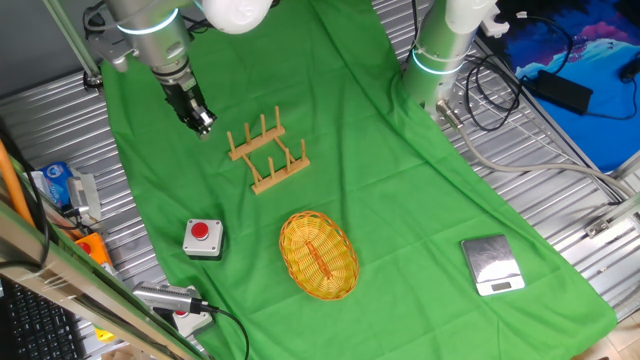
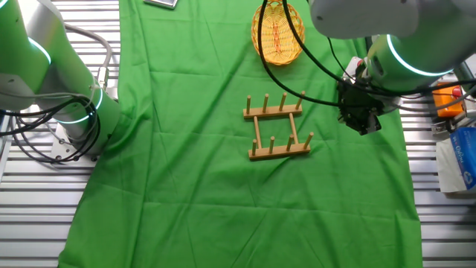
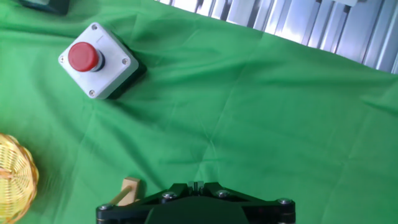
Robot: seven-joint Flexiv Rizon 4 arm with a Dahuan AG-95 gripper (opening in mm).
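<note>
My gripper is shut at the bottom edge of the wrist view, its fingertips together and nothing showing between them. In exterior view 1 the gripper (image 1: 204,127) hangs over the green cloth, left of a wooden rack with upright pegs (image 1: 281,177). One end of the rack (image 3: 130,189) shows beside the gripper in the wrist view; the rest is hidden or out of frame. An oval woven basket (image 1: 318,256) lies on the cloth below the rack, and no item shows inside it.
A red button box (image 1: 203,239) stands left of the basket. A small silver scale (image 1: 492,265) lies at the right. The base of my arm (image 1: 436,75) rises at the cloth's upper right edge. Between rack and scale the green cloth (image 1: 400,190) is bare.
</note>
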